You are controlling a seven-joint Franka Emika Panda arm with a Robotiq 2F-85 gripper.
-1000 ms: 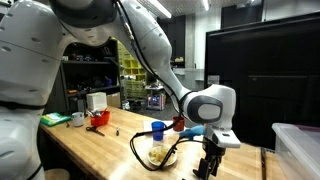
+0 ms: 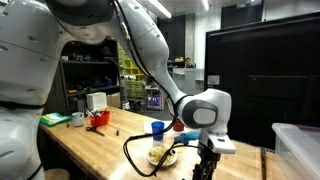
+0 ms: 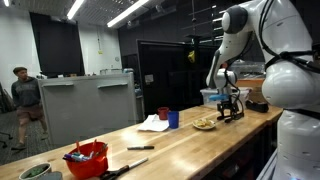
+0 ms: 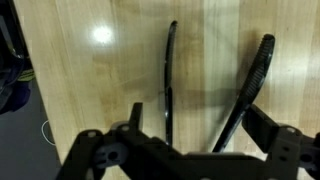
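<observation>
My gripper stands open above the wooden tabletop, with nothing held between its fingers. In the wrist view a thin dark stick-like object lies on the wood, its lower end running down between the fingers. To its right a thicker black object with a textured handle lies slantwise, close by the right finger. What these two objects are I cannot tell. From outside, the gripper points down at the right part of the table, where the objects under it are hardly visible.
Beside the gripper are a bowl with yellowish contents and a blue cup. A red container with tools stands at the table's other end. A translucent bin sits at the right. The table's middle is mostly clear.
The arm and its hanging cable have shifted slightly in exterior view 1, the cable a little to the left and the gripper a little lower. The bowl and cup have stayed put.
</observation>
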